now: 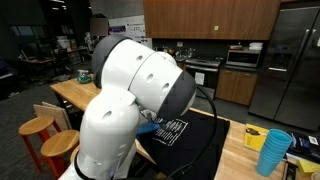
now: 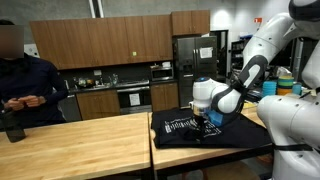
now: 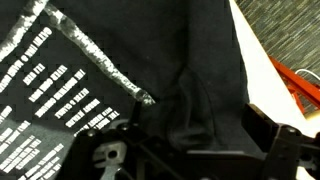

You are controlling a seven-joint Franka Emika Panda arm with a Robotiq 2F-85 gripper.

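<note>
A black cloth (image 3: 200,60) with a white printed pattern lies over the table. The print (image 3: 65,100) fills the left side of the wrist view, and a raised fold (image 3: 190,105) runs toward the fingers. My gripper stands open with its fingers apart, one on each side of that fold; nothing is visibly held. In exterior view 2 the gripper (image 2: 203,128) points down at the cloth (image 2: 172,130), very low; whether it touches is unclear. My arm hides most of the gripper in exterior view 1, where the cloth (image 1: 205,135) spreads behind it.
A stack of blue cups (image 1: 272,153) stands on the bare wooden tabletop (image 1: 236,160) to the right, with yellow items (image 1: 256,136) near it. Red stools (image 1: 38,125) are at the left. Someone in dark clothing (image 2: 30,85) stands across the table. Bare wood (image 2: 80,150) is clear in front of them.
</note>
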